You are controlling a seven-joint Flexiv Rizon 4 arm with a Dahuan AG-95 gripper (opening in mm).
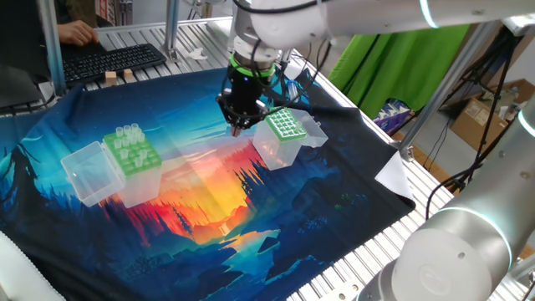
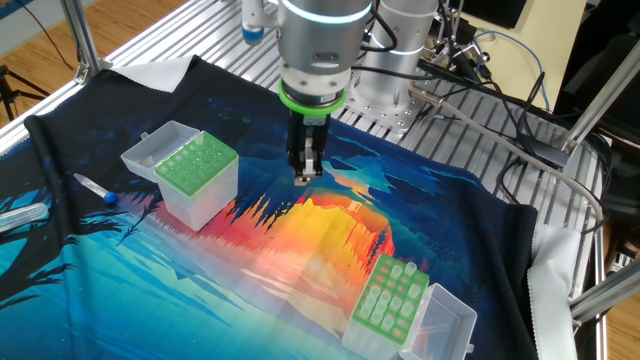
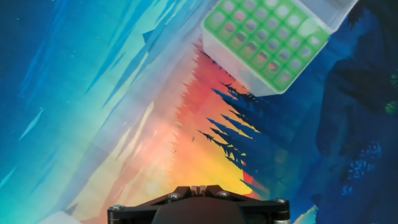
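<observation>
My gripper is shut in the wrist view, its two fingertips close together and nothing showing between them. It hangs above the cloth, pointing down, and in exterior view 1 the gripper [image 1: 236, 130] appears left of a clear box with an empty-looking green rack [image 1: 287, 124]. That box's lid [image 1: 313, 130] stands open. At the left of the same view is a second clear box, whose green rack [image 1: 142, 170] holds several translucent tubes [image 1: 129, 134]. Its open lid [image 1: 90, 173] leans out to the left. The gripper [image 2: 302, 180] hangs between both boxes in exterior view 2.
A blue-capped tube [image 2: 97, 188] lies on the printed cloth [image 2: 270, 270] near the empty-looking rack's box. Another clear item [image 2: 22, 217] rests at the left edge. The cloth between the boxes is clear. A keyboard [image 1: 114, 62] and a hand [image 1: 77, 33] are at the back left.
</observation>
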